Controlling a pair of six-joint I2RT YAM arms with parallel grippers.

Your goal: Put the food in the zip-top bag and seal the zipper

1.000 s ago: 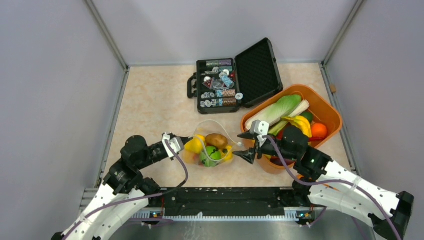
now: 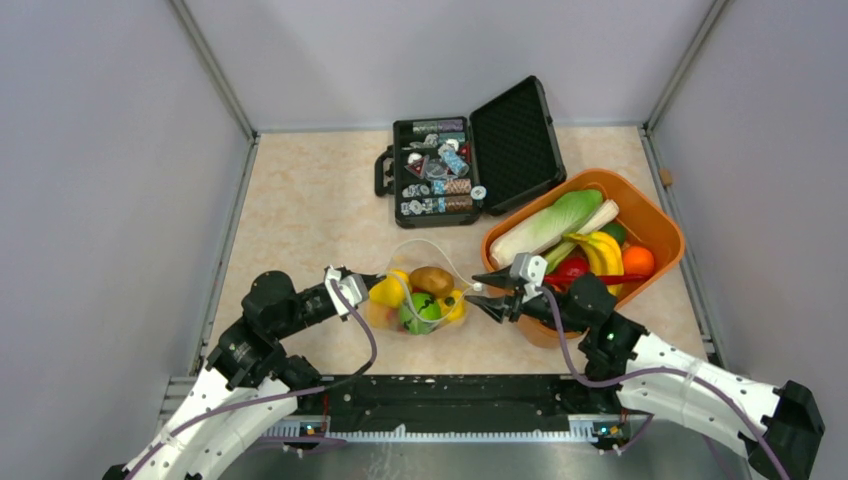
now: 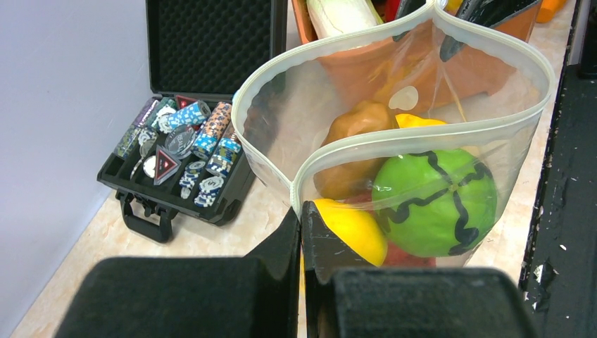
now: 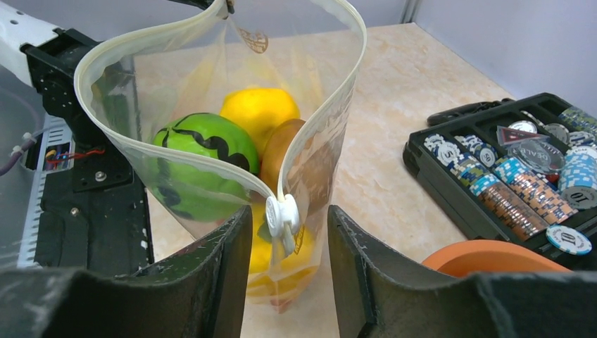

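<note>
The clear zip top bag stands at the table's middle with its mouth wide open. In it lie a green striped melon, a brown potato, a yellow fruit and a yellow pepper. My left gripper is shut on the bag's left corner, where the two rims meet. At the opposite corner, my right gripper stands part open, its fingers on either side of the white zipper slider. Gaps show between the slider and both fingers.
An orange bin full of vegetables and fruit stands right, beneath the right arm. Behind the bag sits an opened black case of poker chips. Bare table stretches across the left side.
The right gripper has shifted slightly, bringing its fingers around the slider, and its opening has narrowed a little. Left arm, bag and food look unmoved.
</note>
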